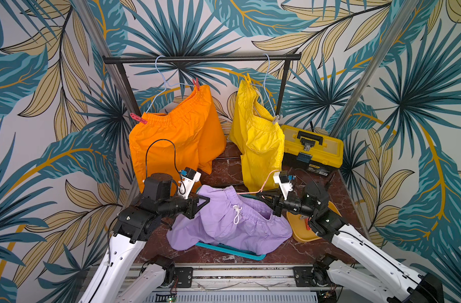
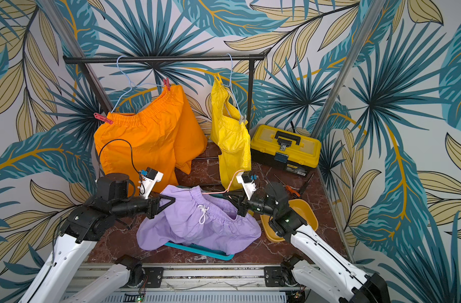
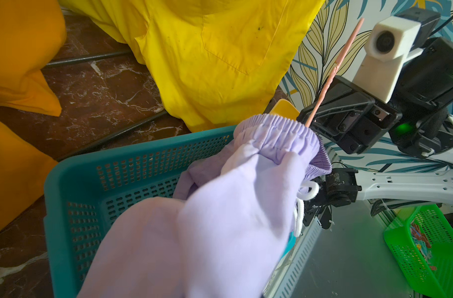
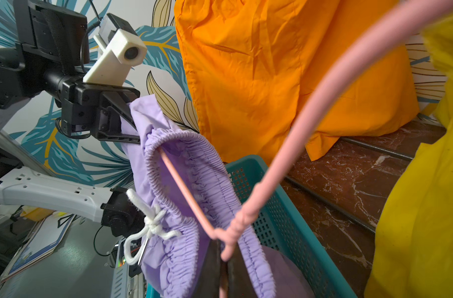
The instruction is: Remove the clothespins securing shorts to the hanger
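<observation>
Lavender shorts (image 1: 223, 219) with a white drawstring drape over a teal basket. My left gripper is shut on their cloth at the left, beside the waistband; its fingers are hidden in the left wrist view. A pink wire hanger (image 4: 186, 196) runs into the waistband opening. At the hanger's twisted neck, my right gripper is shut on the thin wire. No clothespin shows on the lavender waistband. Behind, red clothespins (image 1: 138, 118) hold orange shorts (image 1: 175, 131); yellow shorts (image 1: 260, 141) carry a yellow clothespin (image 1: 248, 78) and a greyish one (image 1: 277, 119).
The teal basket (image 3: 102, 164) lies under the lavender shorts. A yellow-orange tray (image 1: 303, 229) sits to the right, below a yellow and black toolbox (image 1: 313, 146). A black rack bar (image 1: 205, 59) crosses the back. A green basket (image 3: 425, 248) with clothespins stands low at the front.
</observation>
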